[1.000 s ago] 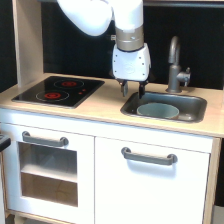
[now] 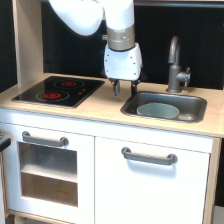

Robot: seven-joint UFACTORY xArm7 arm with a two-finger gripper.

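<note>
My gripper (image 2: 125, 90) hangs fingers-down over the counter, between the stove and the sink. Its two fingers stand apart, and nothing shows between them. A round grey-green plate-like thing (image 2: 158, 111) lies in the dark sink (image 2: 190, 99), to the right of the gripper and apart from it.
A dark faucet (image 2: 175, 65) rises behind the sink. To the left is a black stovetop (image 2: 58, 90) with two red-marked burners. Below the wooden counter (image 2: 105, 110) are a left door (image 2: 48, 165) with a window and a plain white right door (image 2: 150, 185), both with handles.
The arm and gripper have shifted a little to the left, away from the sink. The plate-like thing in the sink has not moved.
</note>
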